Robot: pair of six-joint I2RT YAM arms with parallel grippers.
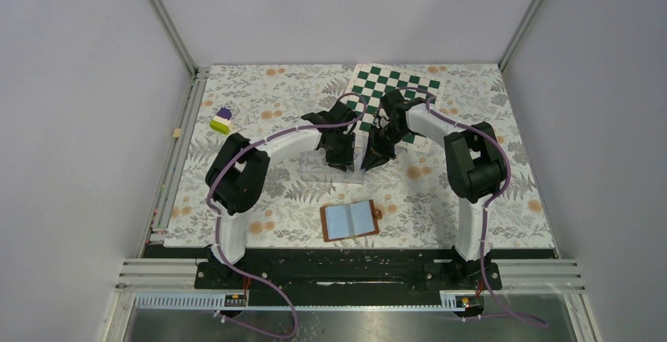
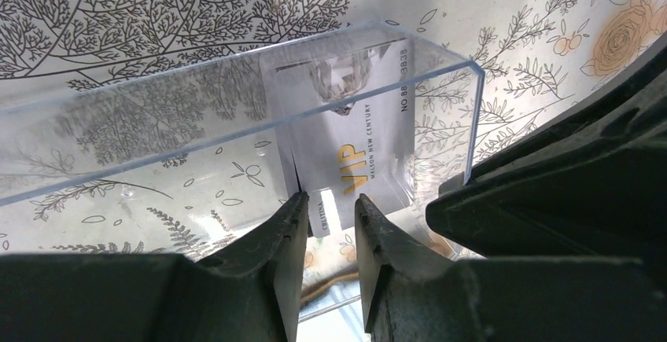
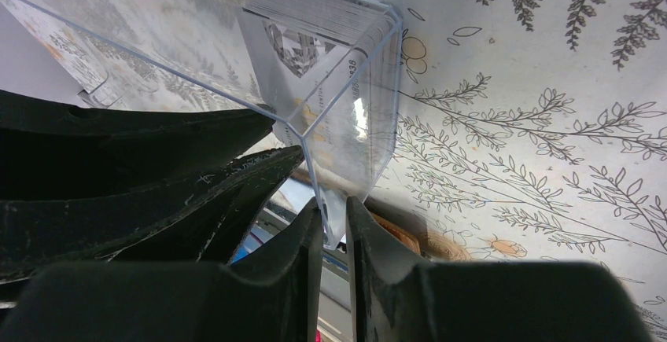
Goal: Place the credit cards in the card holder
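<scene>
Grey credit cards (image 2: 346, 137) lettered "VIP" stand in one end of a long clear plastic box (image 3: 377, 114). The left gripper is part open at the near edge of the cards, its fingertips apart; nothing shows gripped between them. At the box's corner, my right gripper is shut on the clear wall. The card holder (image 1: 350, 220), brown with two light blue inner faces, lies open nearer the table's front edge, clear of both grippers. From above, the arms partly cover the box and its cards.
Behind the grippers lies a green-and-white checked sheet (image 1: 366, 82). A small yellow, white and purple block (image 1: 221, 121) sits at the far left. Floral cloth (image 1: 440, 200) is bare to the right of the card holder.
</scene>
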